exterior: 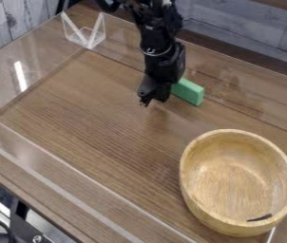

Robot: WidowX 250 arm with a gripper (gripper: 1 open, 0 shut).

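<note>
The black gripper (pixel 153 94) reaches down from the top centre to just above the wooden table. A green block (pixel 188 93) lies right beside it, partly hidden behind the arm. The fingers are dark and small in the view; nothing shows held between them.
A large tan round bowl (pixel 239 144) stands at the front right with a small dark item inside. A clear V-shaped plastic piece (pixel 86 28) is at the back left. The left and front middle of the wooden table (pixel 83 133) are clear.
</note>
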